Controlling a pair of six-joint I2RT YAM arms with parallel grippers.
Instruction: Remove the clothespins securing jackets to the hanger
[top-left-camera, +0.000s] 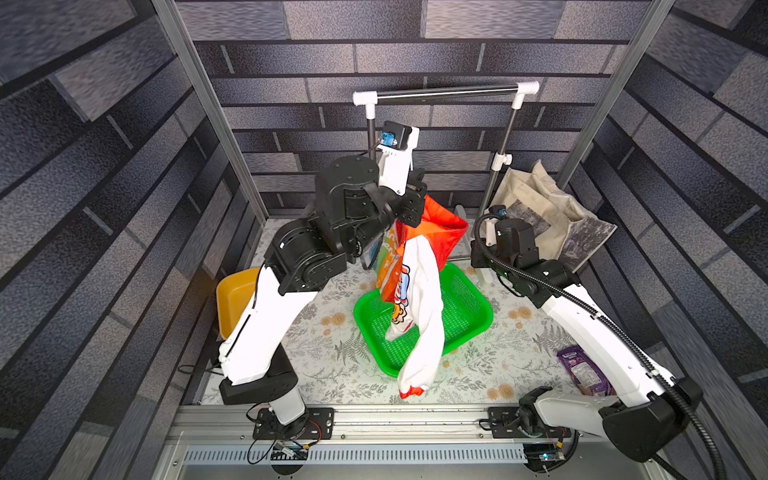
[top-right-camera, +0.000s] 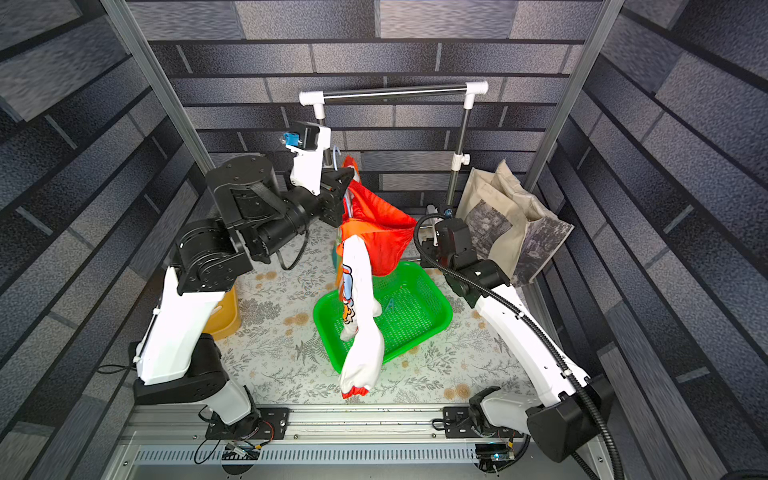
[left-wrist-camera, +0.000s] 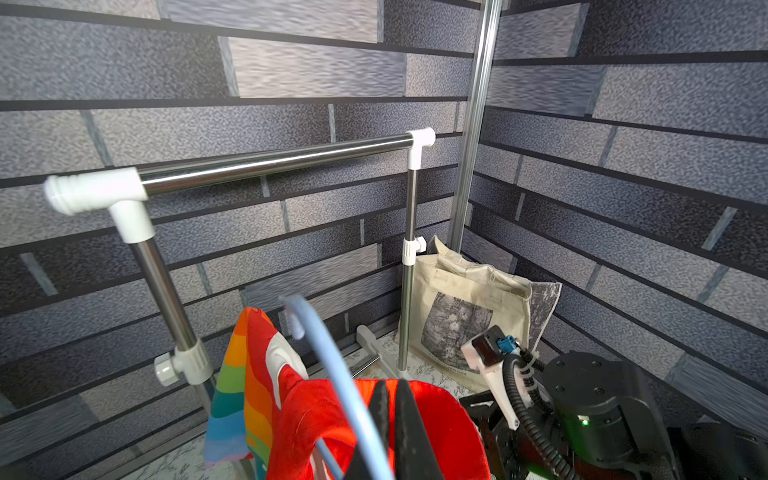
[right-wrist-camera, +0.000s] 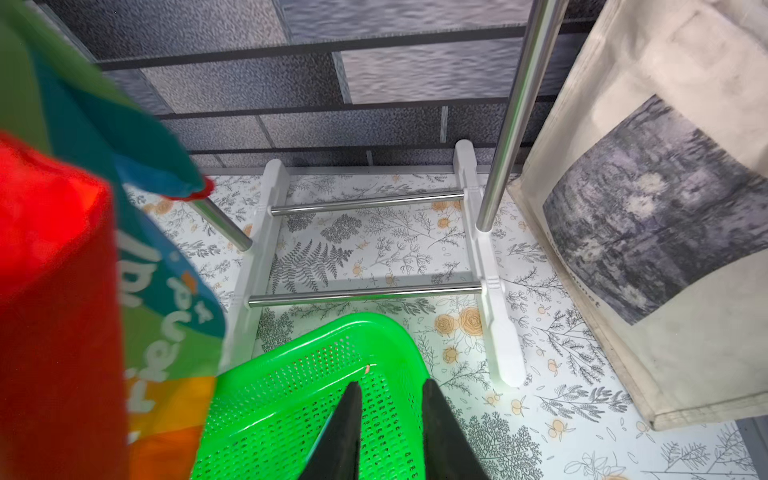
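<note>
A red and white jacket (top-left-camera: 421, 288) with rainbow panels hangs from a pale blue hanger (left-wrist-camera: 340, 368) at my raised left gripper, which is shut on the hanger, as far as shows; its fingers are partly hidden by it. The cloth drapes over the green basket (top-left-camera: 473, 312) to the table's front. My right gripper hovers at the basket's right, low, fingers close together; whether something is between them is hard to see. No clothespin shows clearly on the jacket.
A chrome rack (top-left-camera: 448, 91) stands at the back. A canvas bag (top-right-camera: 500, 224) is at the back right, close to my right arm. A yellow bin (top-left-camera: 236, 300) is at left, a purple packet (top-left-camera: 584, 372) at front right.
</note>
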